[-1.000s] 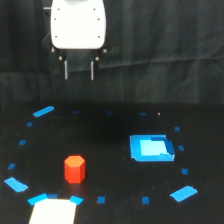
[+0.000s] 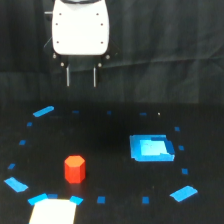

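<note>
My gripper hangs at the top left of the view below its white housing, two thin fingers apart with nothing between them. A red hexagonal block stands on the black floor below it. To the right lies a blue square with a paler inner piece; whether it is a tray or a flat marker is hard to tell.
A pale square sits at the bottom left edge. Blue tape pieces and small blue squares mark the floor around an open middle area. A dark curtain stands behind.
My gripper has shifted slightly to the right and a little down. The block and the blue square look unmoved.
</note>
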